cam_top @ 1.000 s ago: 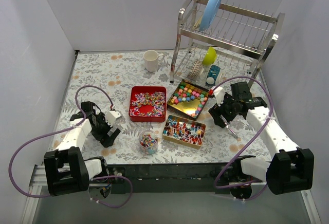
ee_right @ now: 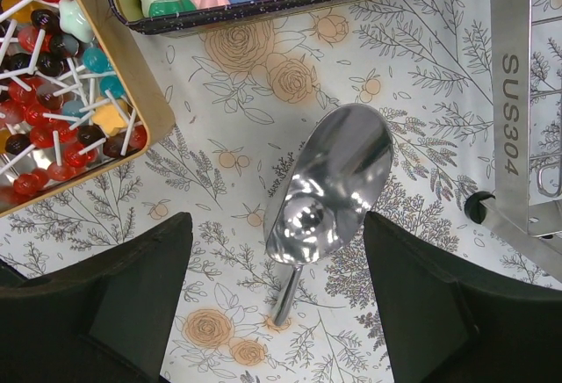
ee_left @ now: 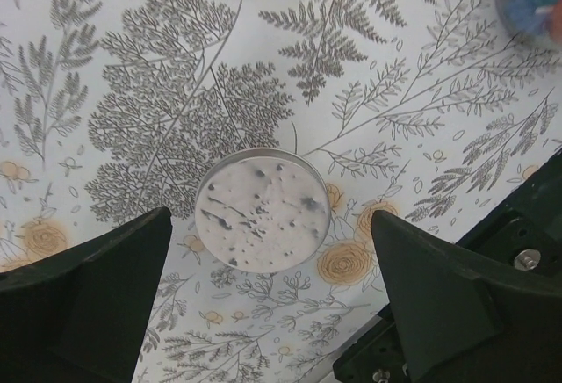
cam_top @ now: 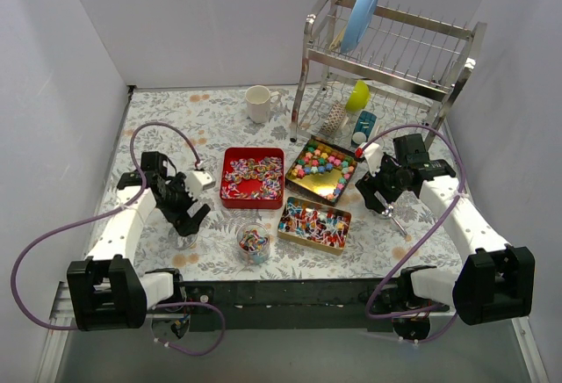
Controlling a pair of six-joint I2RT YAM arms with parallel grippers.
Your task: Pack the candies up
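Observation:
A silver metal round lid (ee_left: 262, 211) lies flat on the cloth, below and between the open fingers of my left gripper, touching neither. Under my right gripper, open and empty, a metal scoop (ee_right: 332, 181) rests on the table with its handle toward me. A clear jar (cam_top: 253, 243) holding wrapped candies stands right of the lid. Loose wrapped candies fill part of a red tray (cam_top: 252, 201). Lollipops lie in a gold box (cam_top: 313, 239), and colourful star-shaped candies sit in a black-rimmed gold tray (cam_top: 335, 189).
A white mug (cam_top: 258, 104) stands at the back. The metal dish rack (cam_top: 302, 75) rises at the back right, holding a blue plate (cam_top: 360, 12) and a yellow-green cup (cam_top: 357, 96). Bare cloth lies left of the red tray.
My left gripper has come up and slightly back and right. The lid, hidden a second ago, shows now. My right arm has shifted only slightly.

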